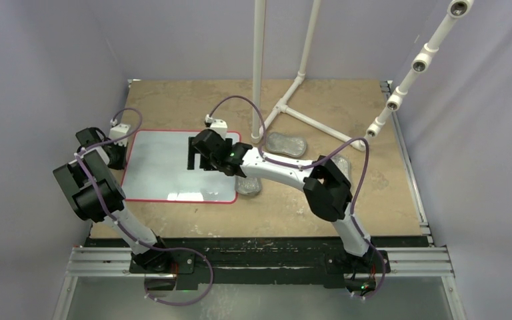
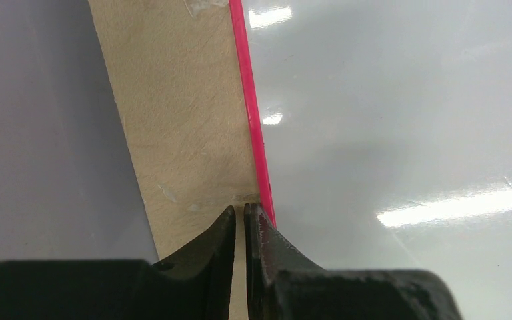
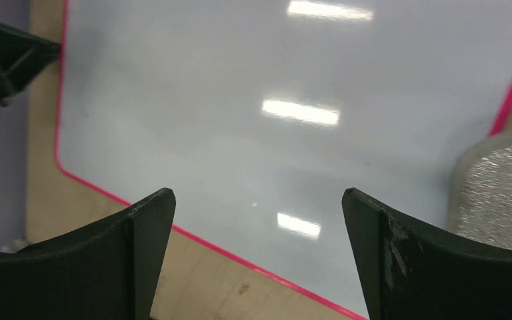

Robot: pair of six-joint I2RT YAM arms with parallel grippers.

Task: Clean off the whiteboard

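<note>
The whiteboard (image 1: 167, 167) lies flat on the table, white with a thin red rim, and its visible surface looks bare. At its left side my left gripper is shut, with nothing showing between its fingertips, which meet right against the red rim (image 2: 257, 147). Over the right part of the board, my right gripper stands open and empty, its black fingers wide apart. The arm hides some of the board's right side from above. No eraser can be made out.
A grey oblong weight (image 1: 249, 186) sits at the board's right edge, also seen as a grey shape (image 3: 503, 190) in the right wrist view. More weights lie behind (image 1: 287, 145) and to the right (image 1: 342, 168). A white pipe frame (image 1: 320, 125) stands at the back right.
</note>
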